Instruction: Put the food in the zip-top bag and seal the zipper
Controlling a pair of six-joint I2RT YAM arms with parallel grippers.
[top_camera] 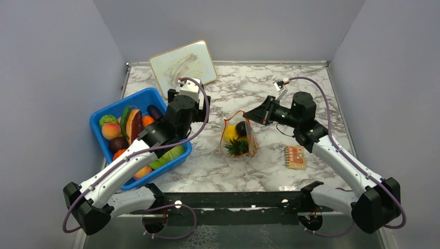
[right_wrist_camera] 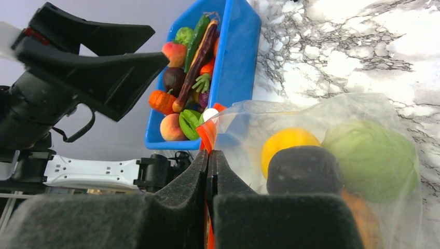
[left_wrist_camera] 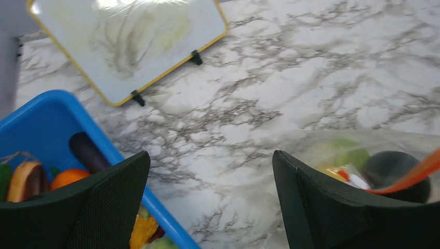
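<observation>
The clear zip top bag (top_camera: 228, 153) stands on the marble table with its orange-edged mouth open. Inside it lie a yellow item (right_wrist_camera: 288, 142), a dark round one (right_wrist_camera: 305, 171), a green one (right_wrist_camera: 373, 155) and a spiky green top (top_camera: 236, 148). My right gripper is shut on the bag's orange rim, at the mouth's right side in the top view. Left of the bag, above the table by the bin, my left gripper is open, with only tabletop and part of the bin visible between its fingers.
A blue bin (top_camera: 96, 136) of assorted play fruit and vegetables stands at the left, partly under my left arm. A whiteboard (top_camera: 181, 65) leans at the back. A small orange notebook (top_camera: 296, 157) lies right of the bag. Behind the bag, the table is clear.
</observation>
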